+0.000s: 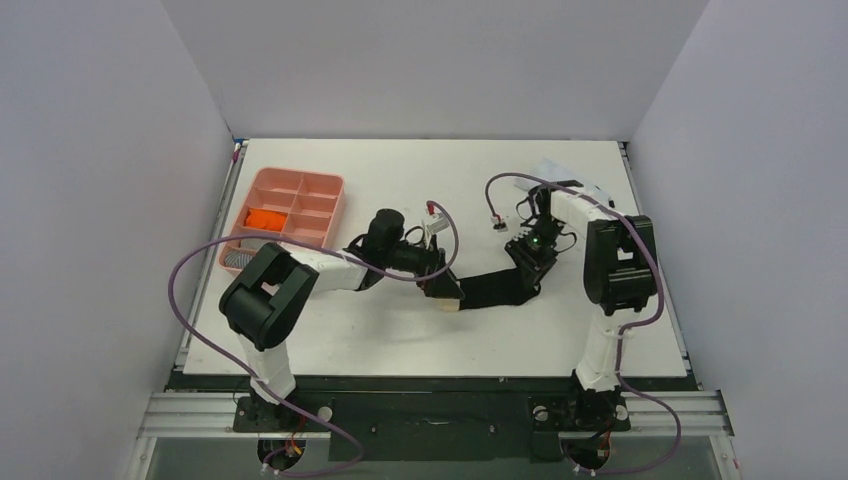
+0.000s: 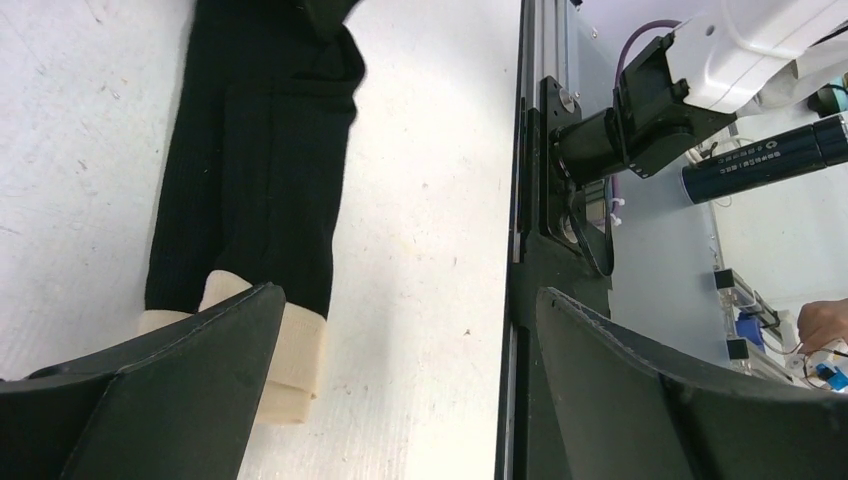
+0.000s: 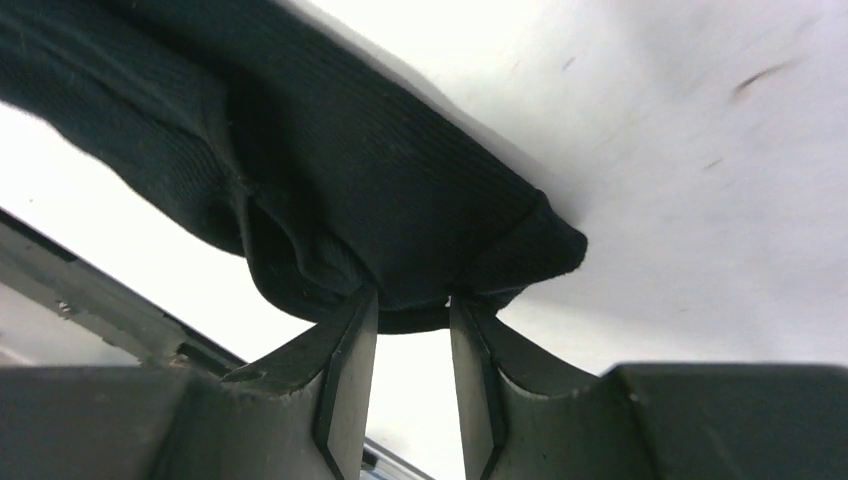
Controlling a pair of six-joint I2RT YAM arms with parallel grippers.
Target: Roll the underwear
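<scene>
The dark underwear (image 1: 488, 290) lies folded into a strip across the middle of the table, its beige band (image 1: 449, 305) at the left end. My left gripper (image 1: 445, 286) is over that band. In the left wrist view its fingers are wide open, one overlapping the beige band (image 2: 298, 345) in view, with nothing held. At the strip's other end is my right gripper (image 1: 536, 276). The right wrist view shows its fingertips (image 3: 363, 302) slightly apart at the ruffled edge of the dark cloth (image 3: 400, 210). Whether cloth is caught between them is unclear.
A pink divided box (image 1: 317, 206) stands at the left, holding an orange item (image 1: 265, 220) and grey rolls (image 1: 238, 259). A pale grey cloth (image 1: 548, 172) lies at the back right, partly behind the right arm. The table's front and back middle are bare.
</scene>
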